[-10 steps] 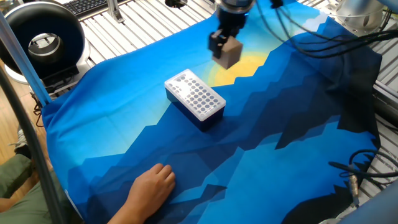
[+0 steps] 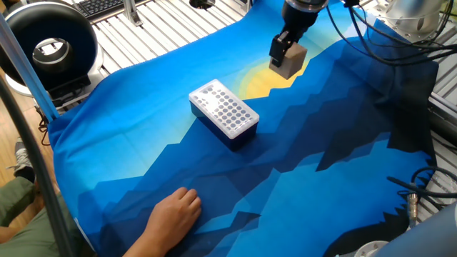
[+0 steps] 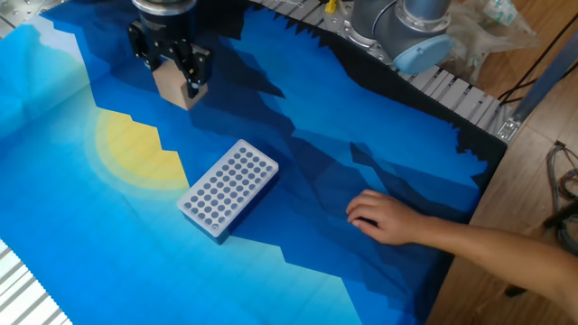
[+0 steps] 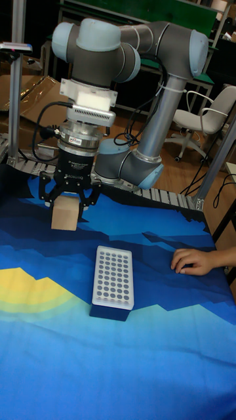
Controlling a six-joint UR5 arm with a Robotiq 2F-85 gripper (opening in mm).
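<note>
A small tan block (image 4: 65, 212) is held between the fingers of my black gripper (image 3: 173, 79), which is shut on it. In exterior view 1 the block (image 2: 288, 61) hangs near the yellow sun print, toward the robot's base. It appears to be above the cloth, though the exact height is hard to judge. A blue box with a white, hole-dotted top (image 4: 112, 277) rests on the cloth near the middle, apart from the gripper. In exterior view 2 that box (image 3: 229, 188) lies below and to the right of the block.
A person's hand (image 2: 174, 215) rests on the printed cloth (image 2: 128, 150), on the far side of the box from the gripper in exterior view 1. Black cables (image 2: 400, 53) hang beside the arm. Open cloth surrounds the box.
In exterior view 1 my gripper and the block in it have moved to the right, toward the robot's base, away from the box. The box and hand have stayed put.
</note>
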